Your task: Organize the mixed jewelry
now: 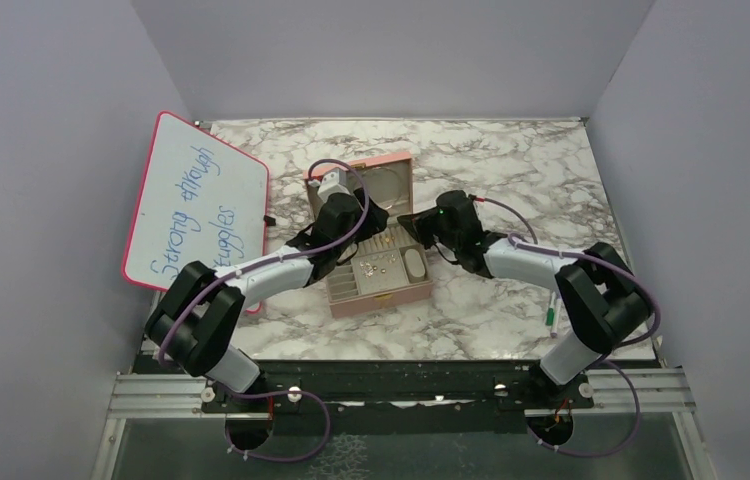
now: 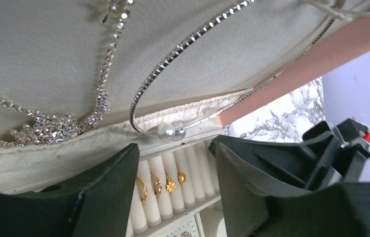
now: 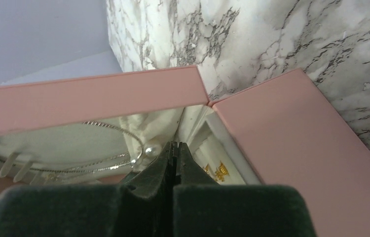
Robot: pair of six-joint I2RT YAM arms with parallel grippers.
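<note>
The pink jewelry box [image 1: 381, 305] stands open. In its lid hang silver necklaces [image 2: 183, 44] and a pearl piece [image 2: 166, 130]; a rhinestone necklace [image 2: 50, 128] bunches at the lid's lower edge. Gold rings [image 2: 170, 183] sit in the ring rolls below. My left gripper hovers over that lower edge, fingers apart, nothing visible between them, facing the pearls. Beside the box's right side, my right gripper is shut, its tips near the pearls in its own view, with nothing showing between them.
A whiteboard [image 1: 191, 200] lies at the left. Pens [image 1: 552, 312] lie at the right. The marble table is free behind and to the right of the box.
</note>
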